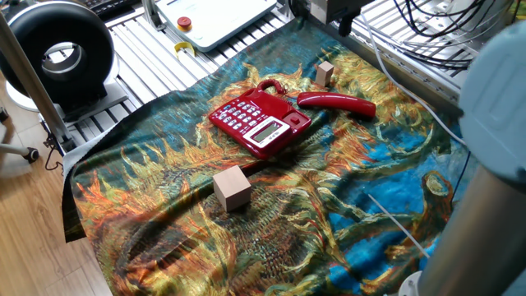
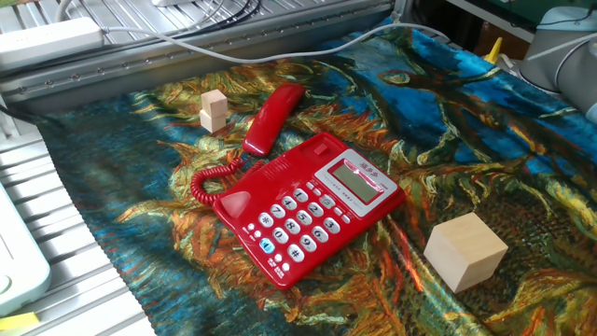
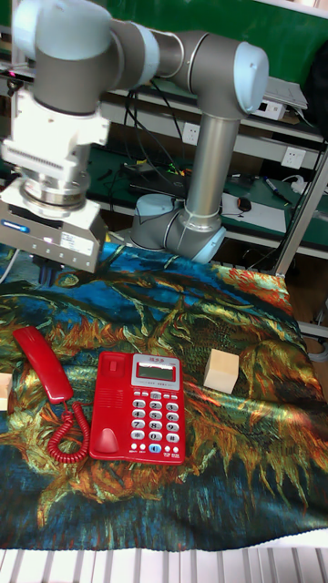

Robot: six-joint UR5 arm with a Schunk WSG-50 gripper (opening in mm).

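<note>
A red desk phone point(image 2: 312, 210) lies face up on the patterned cloth, keypad and small display showing. Its red handset point(image 2: 273, 119) rests off the cradle, beside the phone body, joined by a coiled cord point(image 2: 213, 177). Two small wooden blocks, an upper one point(image 2: 215, 101) on a lower one point(image 2: 213, 120), stand near the handset. A larger wooden cube point(image 1: 232, 189) sits on the display side of the phone. My gripper point(image 3: 56, 276) hangs over the cloth's far left in exterior view 3, away from the phone; its dark fingers are too unclear to judge their opening.
A pale tray with a red button point(image 1: 185, 23) and a black ring-shaped object point(image 1: 57, 53) stand outside the cloth. A grey cable point(image 2: 280, 58) runs along the metal rail. The cloth point(image 3: 242, 485) has free room around the cube and along its near edge.
</note>
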